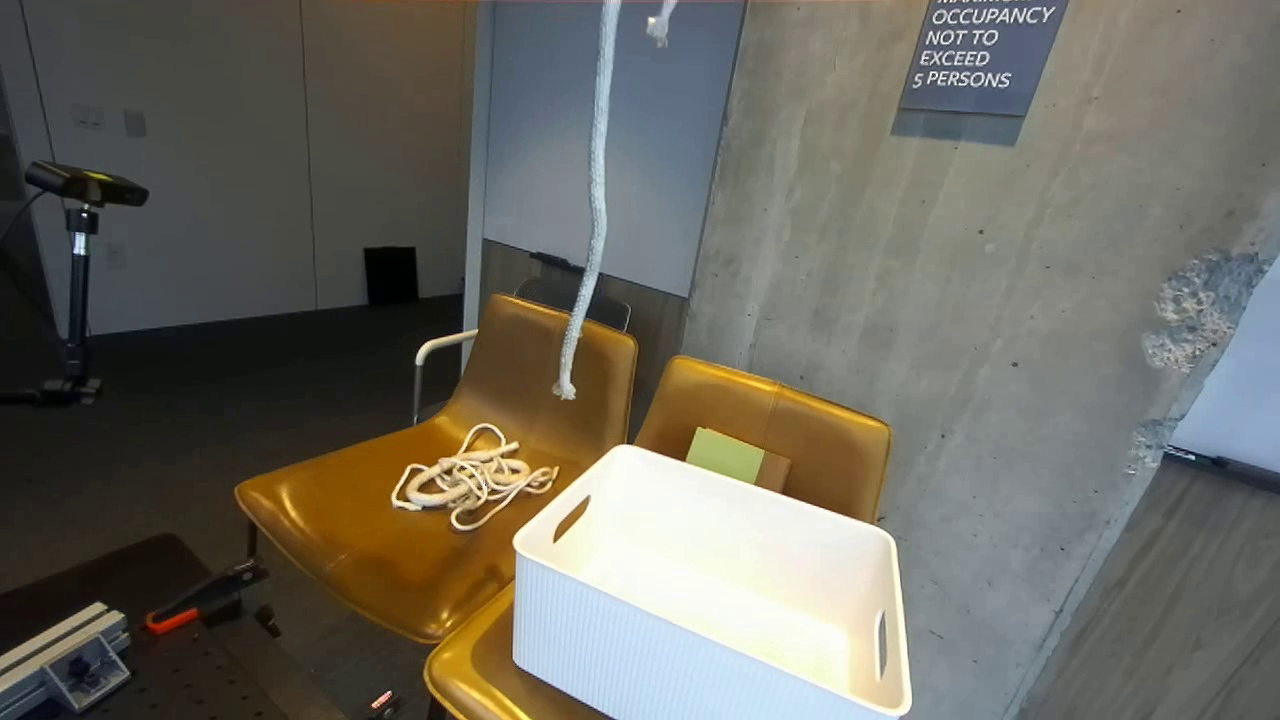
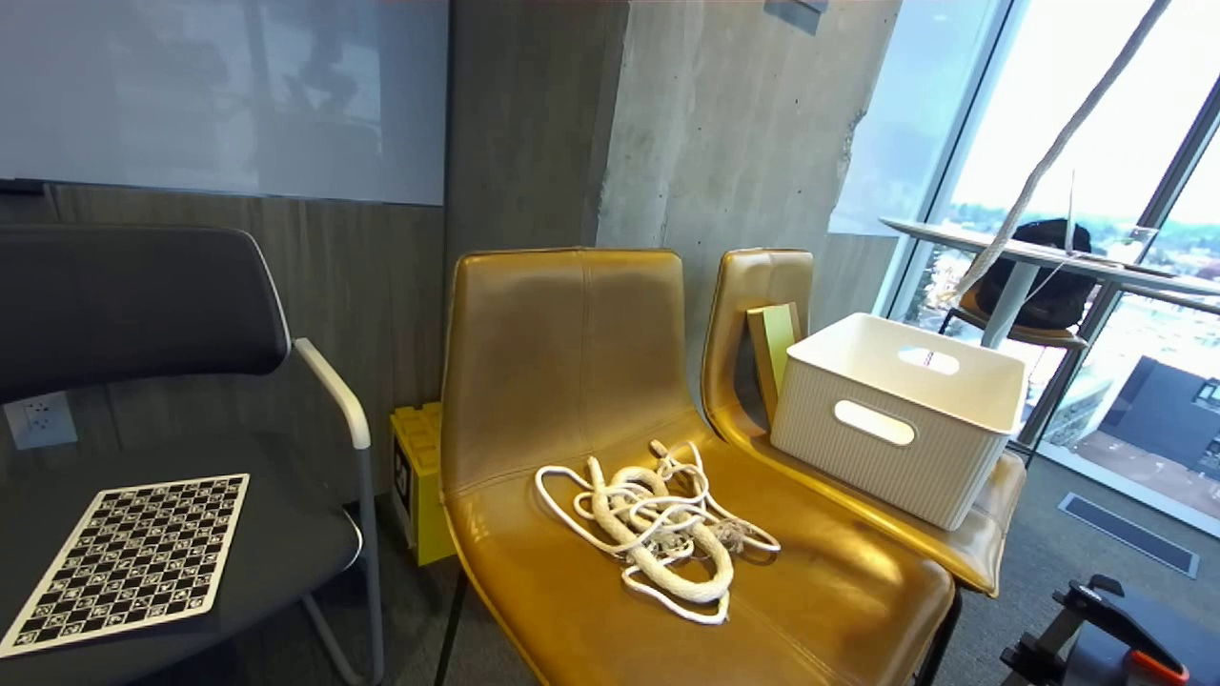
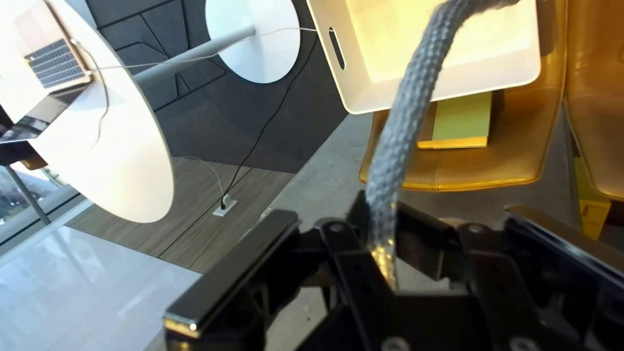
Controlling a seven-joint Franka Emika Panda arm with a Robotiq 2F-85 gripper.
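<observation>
In the wrist view my gripper is shut on a thick braided grey-white rope (image 3: 403, 123), which runs out past the fingers. The rope's long end (image 1: 596, 180) hangs down in exterior view 1, its tip in front of the left chair's backrest. A short second end (image 1: 659, 26) shows at the top edge; the gripper itself is above that view. The white bin (image 1: 708, 576) stands empty on the right tan chair. A tangled pile of white ropes (image 2: 658, 526) lies on the seat of the other tan chair (image 2: 572, 343).
A green-faced block (image 1: 725, 456) leans between the bin and its chair's backrest. At the far left of exterior view 2 a dark chair holds a checkered board (image 2: 132, 549). A concrete wall (image 1: 960, 300) rises behind the bin. Clamps (image 1: 204, 600) lie at lower left.
</observation>
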